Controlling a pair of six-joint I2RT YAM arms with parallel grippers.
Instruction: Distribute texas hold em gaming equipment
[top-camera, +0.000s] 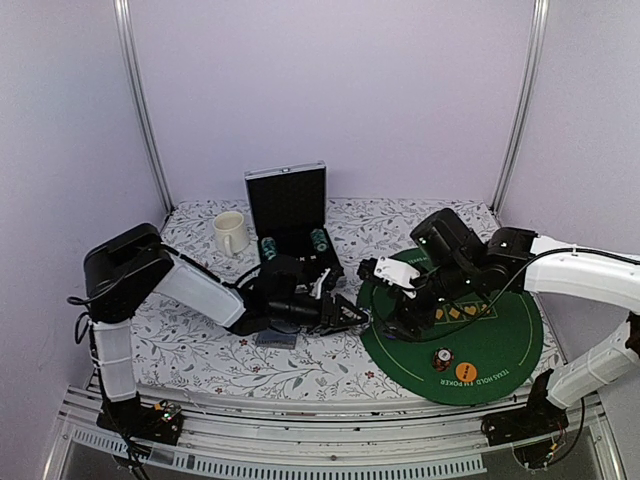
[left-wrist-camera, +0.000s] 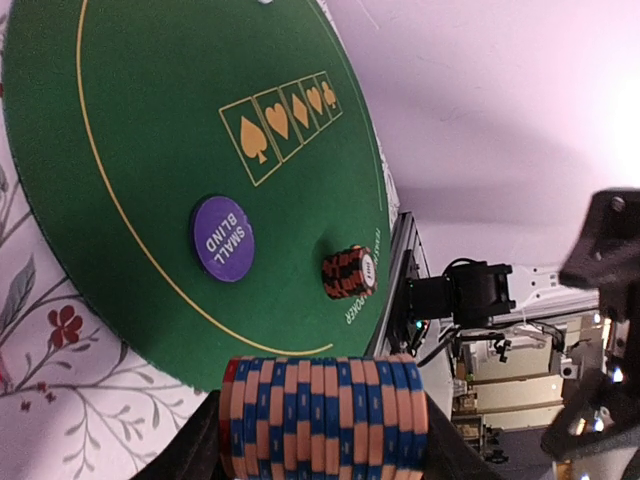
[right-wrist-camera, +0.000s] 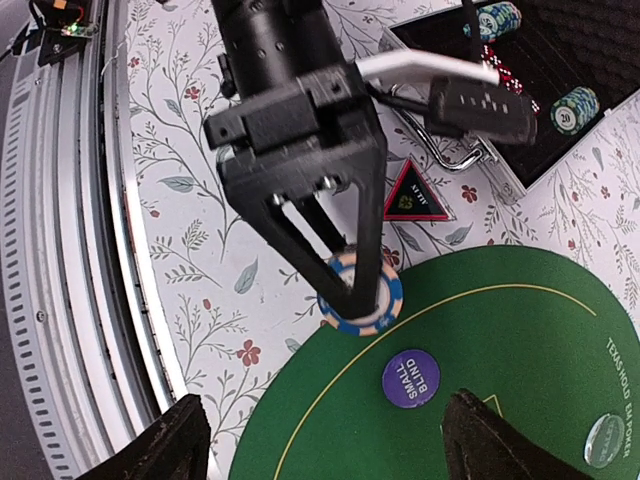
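Observation:
My left gripper (top-camera: 345, 320) is shut on a blue-and-orange chip stack (left-wrist-camera: 320, 420), held at the near-left edge of the green poker mat (top-camera: 500, 350). A purple SMALL BLIND disc (left-wrist-camera: 222, 238) lies on the mat, as does a red-and-black chip stack (left-wrist-camera: 348, 272) farther toward its front. My right gripper (top-camera: 395, 325) is over the mat's left part, facing the held stack from above; its fingertips are at the bottom corners of the right wrist view, apart, with nothing between them.
An open chip case (right-wrist-camera: 545, 60) holding more chips stands at the back, with a triangular ALL IN marker (right-wrist-camera: 418, 195) beside it. A white mug (top-camera: 230, 230) is at back left. An orange disc (top-camera: 466, 372) lies on the mat's front.

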